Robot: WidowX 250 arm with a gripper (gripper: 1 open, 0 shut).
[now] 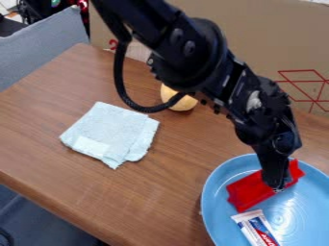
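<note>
The black robot arm reaches down from the top, and its gripper (275,173) is low over a blue plate (217,209), at a red item (249,193) lying there, which it partly covers. Whether its fingers touch or surround that item cannot be told from this view, and the far finger is hidden. A white, red and blue packet (256,229) lies on the plate below the red item.
A folded pale cloth (110,132) lies on the wooden table (52,96) at the left. A round tan object (176,98) sits behind the arm. Cardboard (290,43) stands along the back. The table's left part is clear except for the folded cloth.
</note>
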